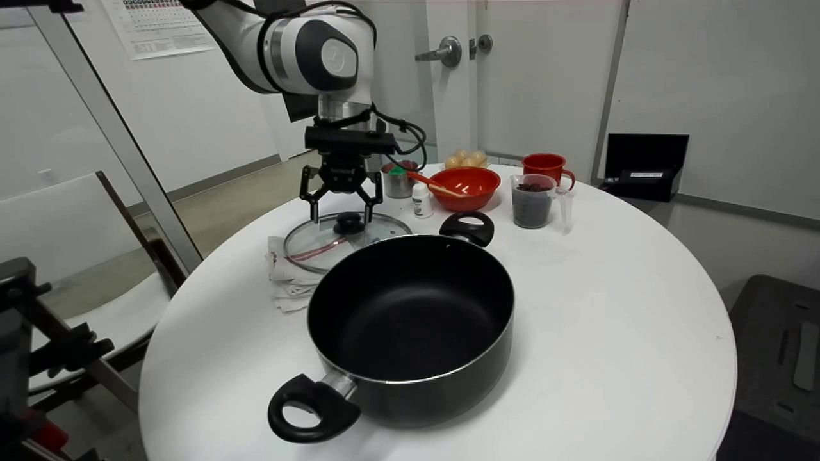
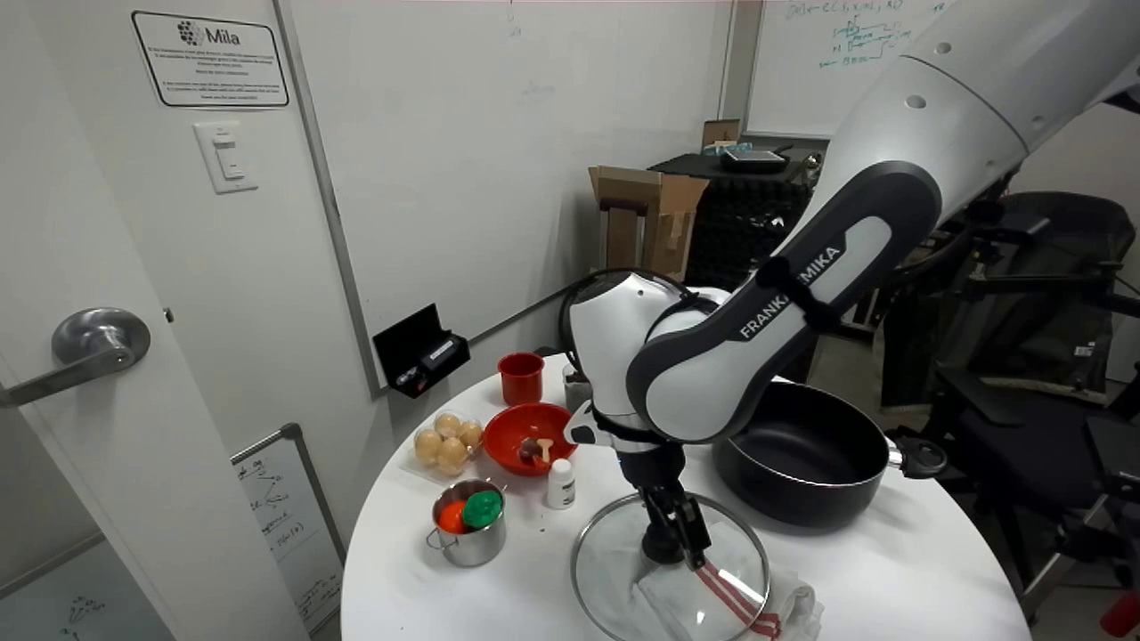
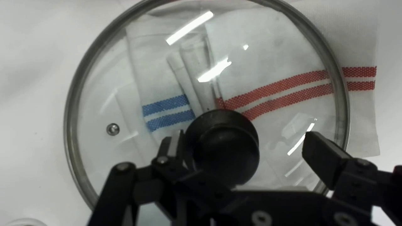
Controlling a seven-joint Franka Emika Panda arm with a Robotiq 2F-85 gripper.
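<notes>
A glass lid (image 3: 113, 90) with a metal rim and a black knob (image 3: 228, 150) lies on a folded striped cloth (image 3: 361, 120). My gripper (image 1: 341, 219) is open and low over the lid, one finger on each side of the knob in exterior view 1. In the wrist view the knob is close to the left finger (image 3: 171, 147), while a wide gap parts it from the right finger (image 3: 320, 158). Whether the left finger touches the knob I cannot tell. The large black pot (image 1: 419, 323) stands uncovered and empty in front of the lid.
Behind the lid stand a small steel pot (image 2: 470, 543), a white bottle (image 2: 561, 486), a red bowl (image 2: 513, 449), eggs (image 2: 449, 443), a red mug (image 2: 521, 379) and a measuring cup (image 1: 532, 203). The table's right side (image 1: 615, 307) is clear.
</notes>
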